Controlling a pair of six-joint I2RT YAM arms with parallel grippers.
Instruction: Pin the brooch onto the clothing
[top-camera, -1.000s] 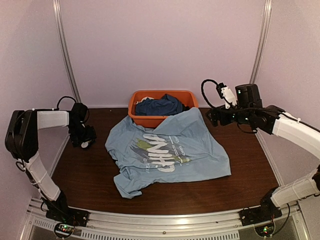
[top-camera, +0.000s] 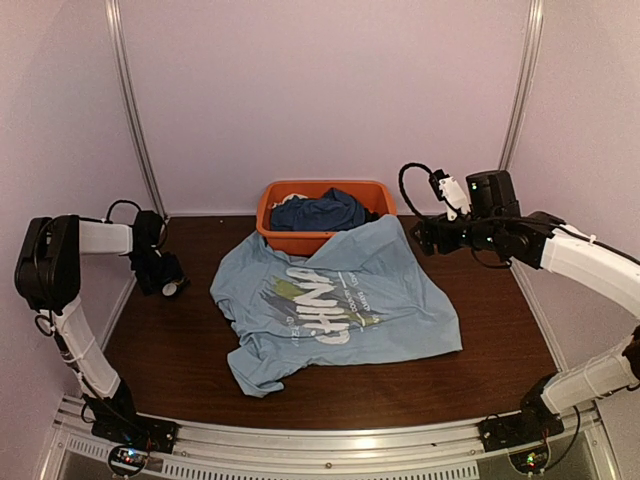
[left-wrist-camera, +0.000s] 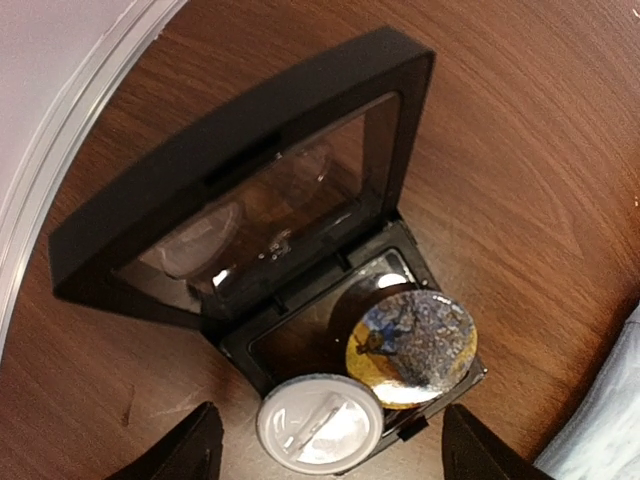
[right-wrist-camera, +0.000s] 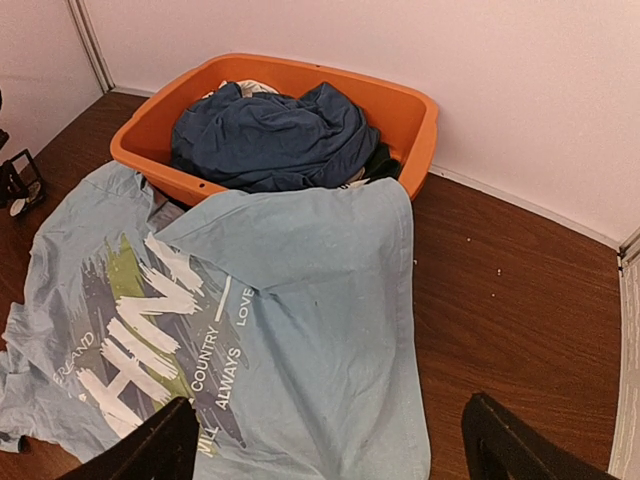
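Note:
In the left wrist view, a round white-backed brooch (left-wrist-camera: 319, 424) with its pin bar facing up rests at the near edge of a black box. A second round brooch (left-wrist-camera: 412, 347), gold and dark patterned, lies in the same box beside it. My left gripper is above the box, its fingers apart on either side of the white brooch and not visibly touching it. The light blue T-shirt (top-camera: 330, 300) lies spread on the table with its print facing up. My right gripper stands open and empty above the shirt's right side.
The box's lid (left-wrist-camera: 260, 170), black-framed with a clear window, stands raised behind the brooches. An orange bin (top-camera: 330, 188) with dark blue cloth (top-camera: 320, 211) inside sits at the back, touching the shirt. Bare table (right-wrist-camera: 500, 310) shows right of the shirt.
My left gripper has shifted slightly to the left at the box. The right arm, the shirt and the bin look the same.

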